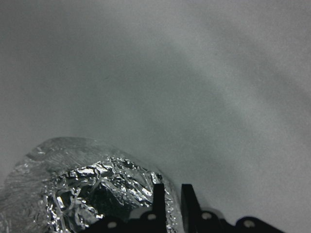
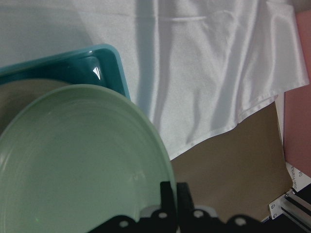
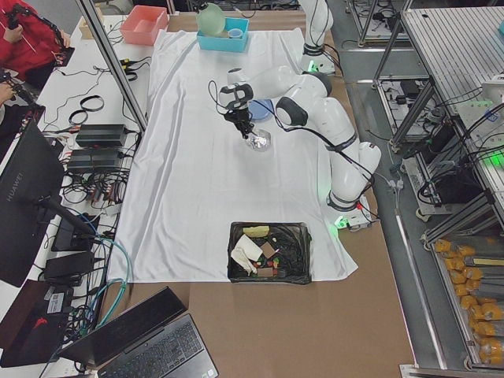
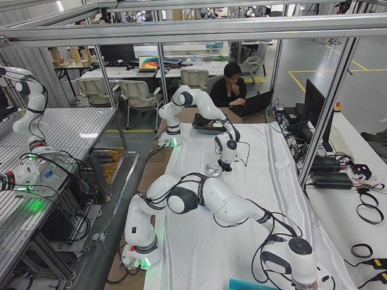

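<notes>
A crumpled silver foil-lined bowl (image 3: pixel 258 140) sits on the white cloth (image 3: pixel 189 197); in the left wrist view its rim lies under my left gripper, whose fingers straddle or rest at that rim, slightly apart. I cannot tell whether they grip it. A pale green plate (image 2: pixel 82 160) is held at its rim by my right gripper, above the teal bin (image 2: pixel 107 63). In the left camera view the plate (image 3: pixel 211 19) is at the far end, over that bin. A blue plate (image 3: pixel 260 114) lies beside the foil bowl, partly behind the arms.
A pink bin (image 3: pixel 144 24) stands beyond the cloth's far left corner. A black crate (image 3: pixel 299 252) with mixed items sits at the near edge. The middle-left of the cloth is clear.
</notes>
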